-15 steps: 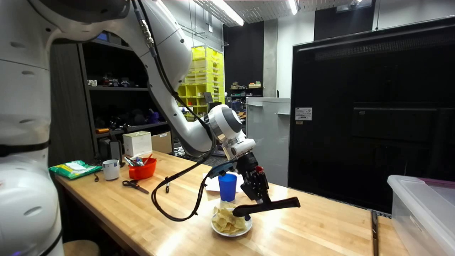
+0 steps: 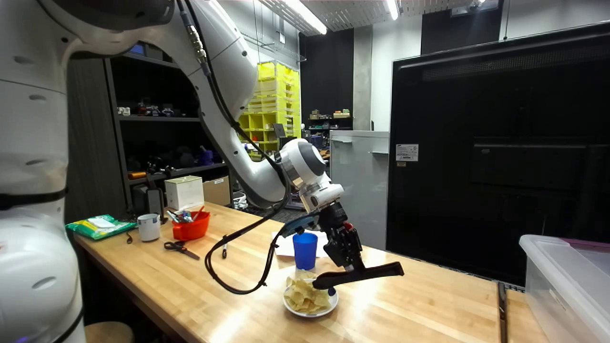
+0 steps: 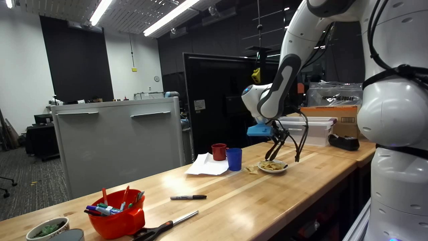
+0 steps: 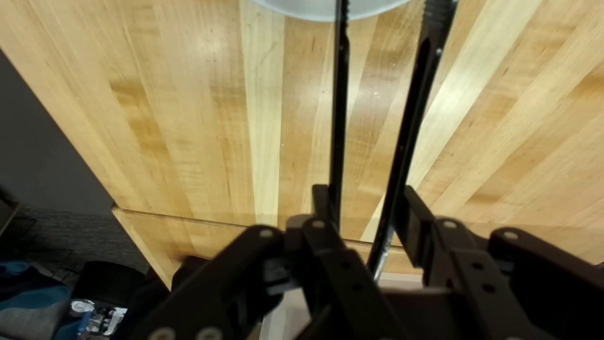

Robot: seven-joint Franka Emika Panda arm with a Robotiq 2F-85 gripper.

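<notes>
Black tongs point(image 2: 366, 276) are gripped by my gripper, whose fingers close around their two long arms. In the wrist view the tongs' arms point(image 4: 338, 113) run up the picture with a narrow gap between them. Their far end hangs over the white plate point(image 2: 297, 312), close to the potato chips point(image 2: 306, 295). In the second exterior view, the tongs point(image 3: 274, 152) slant down to the plate point(image 3: 277, 171). Only the plate's edge point(image 4: 317, 16) shows in the wrist view, so whether the tips touch a chip is hidden.
A blue cup point(image 2: 305, 251) stands behind the plate, and a red mug point(image 3: 219, 152) sits beside it. Loose chips point(image 3: 251, 170) lie next to the plate. A marker point(image 3: 188, 197), scissors point(image 3: 164, 228) and a red pen holder point(image 3: 120, 221) are farther off. Clear table lies right of the plate in the first exterior view.
My gripper and the tongs have shifted very slightly right in the first exterior view. The plate, chips and cup look unmoved.
</notes>
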